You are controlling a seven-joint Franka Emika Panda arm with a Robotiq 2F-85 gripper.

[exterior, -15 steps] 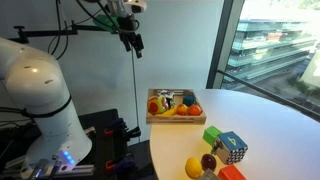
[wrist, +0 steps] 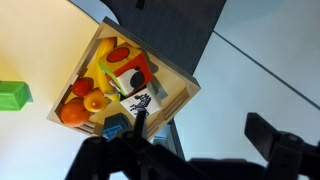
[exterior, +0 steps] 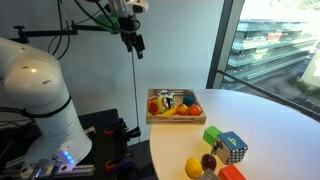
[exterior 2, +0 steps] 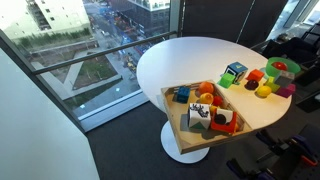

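Note:
My gripper (exterior: 133,44) hangs high at the upper left, well above the table and away from everything on it. In the wrist view its dark fingers (wrist: 262,135) stand wide apart, and the gripper is open with nothing held. Below lies a wooden tray (wrist: 185,82) holding a red-and-yellow box (wrist: 130,72), a white block with black markings (wrist: 142,101), a banana (wrist: 103,80), an orange fruit (wrist: 75,112) and a dark blue cube (wrist: 115,126). From the second exterior view, the same marked block (exterior 2: 200,116) sits near the tray's front side.
Outside the tray are a green block (exterior: 211,133), a blue patterned box (exterior: 230,147), a yellow round item (exterior: 193,166), a dark purple one (exterior: 208,162) and a red block (exterior: 231,173). A green bowl (exterior 2: 279,64) stands farther off. Much of the white table (exterior: 265,120) is bare.
The gripper has shifted very slightly at the upper left. Tray and table objects look the same.

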